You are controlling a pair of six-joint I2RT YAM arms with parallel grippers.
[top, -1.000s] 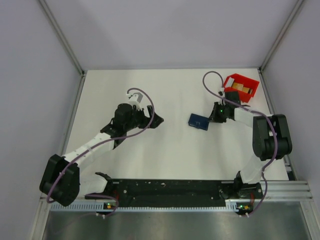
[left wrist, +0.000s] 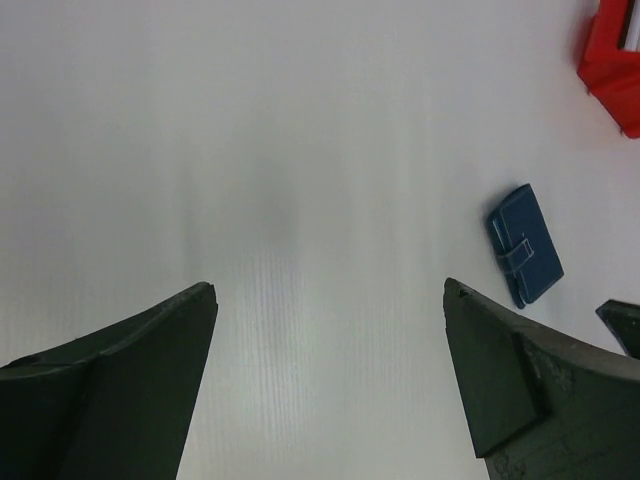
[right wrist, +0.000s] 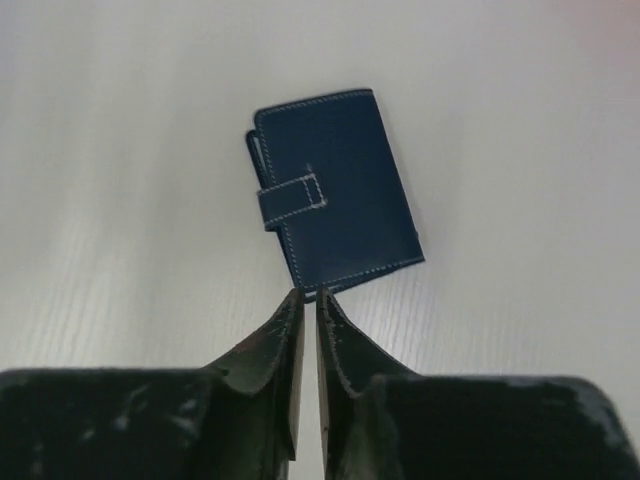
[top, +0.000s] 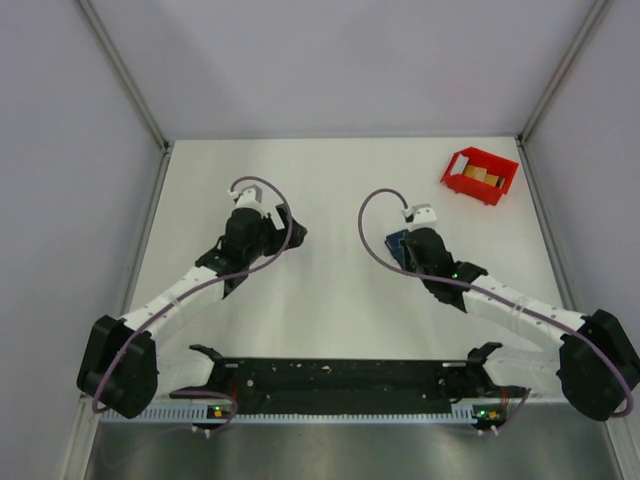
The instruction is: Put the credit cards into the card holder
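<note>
A dark blue stitched card holder with a strap tab lies on the white table, also seen in the left wrist view (left wrist: 525, 245). In the top view my right gripper (top: 410, 250) hangs over it and partly hides it; in its wrist view the fingertips (right wrist: 325, 305) are close together at the holder's near edge, with nothing visible between them. My left gripper (top: 290, 225) is open and empty over the table's left-centre. A red box (top: 462, 175) at the back right holds white and tan flat items, possibly the cards.
The table (top: 300, 170) is clear at the back left, left and front. The red box stands near the right wall, behind the right arm.
My right arm has swung left and toward the front, from right of the holder to over it. My left arm has shifted slightly left.
</note>
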